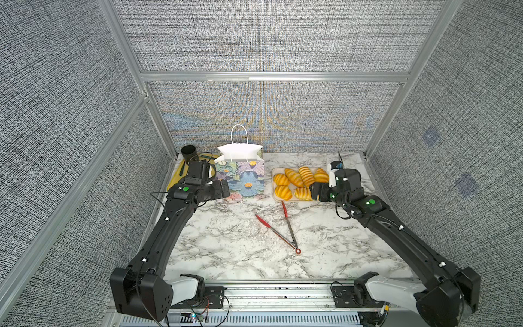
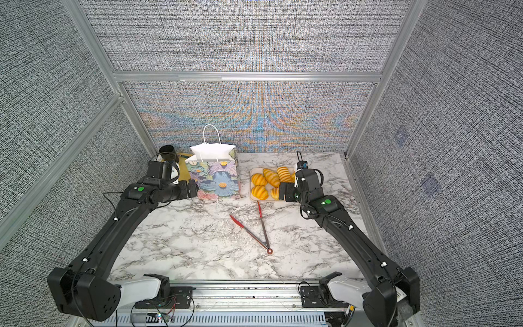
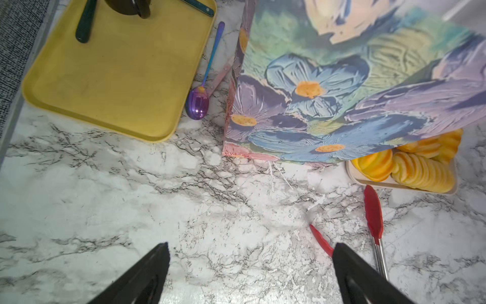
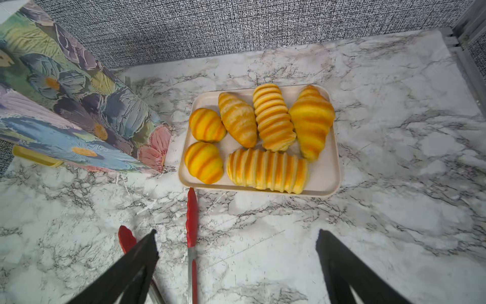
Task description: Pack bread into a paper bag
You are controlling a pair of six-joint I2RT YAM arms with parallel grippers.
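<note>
A floral paper bag with white interior and handle stands upright at the back centre. To its right, a pale tray holds several breads, among them a croissant and a long ridged loaf. Red-tipped tongs lie spread on the table in front of both. My left gripper is open and empty at the bag's front left. My right gripper hangs over the tray's front right, fingers parted with nothing between them.
A yellow tray at the back left carries a black mug. A purple spoon lies between that tray and the bag. The table has clear marble in front and right of the bread tray.
</note>
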